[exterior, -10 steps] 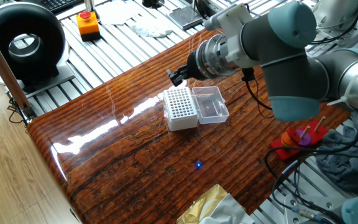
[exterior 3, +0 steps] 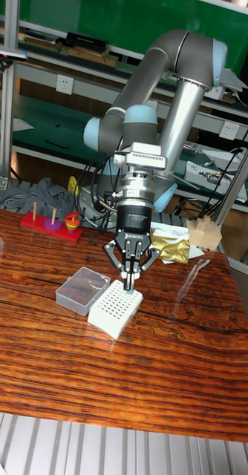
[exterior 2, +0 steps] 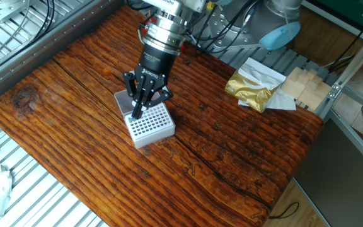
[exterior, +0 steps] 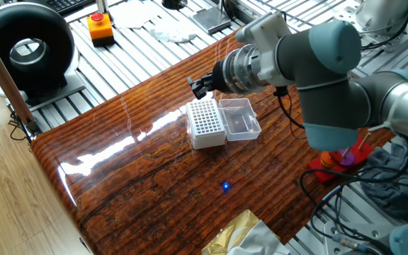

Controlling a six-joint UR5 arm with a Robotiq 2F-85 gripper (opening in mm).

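A white rack [exterior: 206, 127] with rows of round holes stands on the wooden table. Its hinged clear lid [exterior: 239, 119] lies folded open beside it. My gripper [exterior 3: 128, 283] points down over one corner of the rack, its fingers close together. In exterior view 2 the gripper [exterior 2: 137, 113] overlaps the rack's [exterior 2: 151, 126] edge on the lid side. A small pale-blue spot shows by the fingertips; whether it is something held or part of the rack cannot be told.
A red base with pegs and coloured rings [exterior 3: 52, 226] sits at the table's far side. Gold-and-white packaging [exterior 2: 254, 88] lies by another edge, near wooden blocks [exterior 2: 307, 87]. Wide stretches of the table [exterior: 119, 184] are bare.
The gripper has shifted very slightly left in exterior view 1, and the arm behind it has moved a little. The rack and lid have stayed in place.
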